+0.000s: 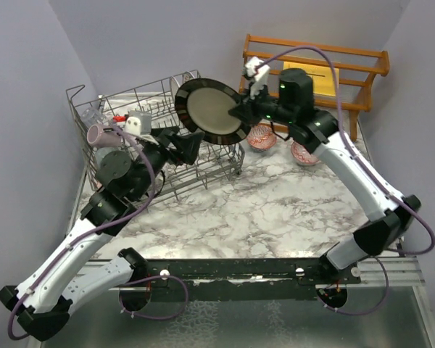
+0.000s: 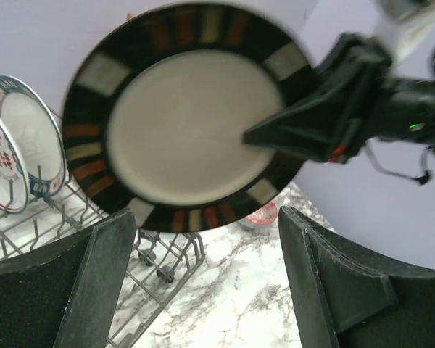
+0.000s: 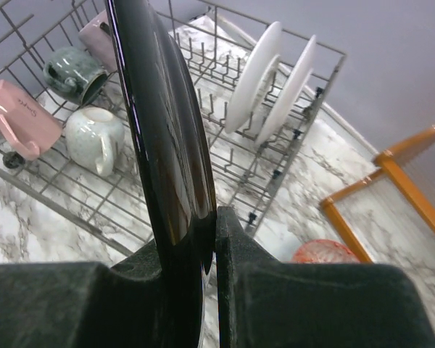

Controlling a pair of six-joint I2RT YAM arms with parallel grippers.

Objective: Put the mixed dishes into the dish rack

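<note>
A dark-rimmed plate with a pale centre is held up over the right part of the wire dish rack. My right gripper is shut on its right edge; in the right wrist view the plate stands edge-on between the fingers. Lower and to the left, my left gripper is open, and in its wrist view the gap between the fingers is empty, with the plate beyond. Two white plates stand upright in the rack. Mugs, among them a pink one and a white one, fill its other side.
Red-patterned bowls sit on the marble table right of the rack. Behind them is a wooden rack with a yellow card. The table's front middle is clear.
</note>
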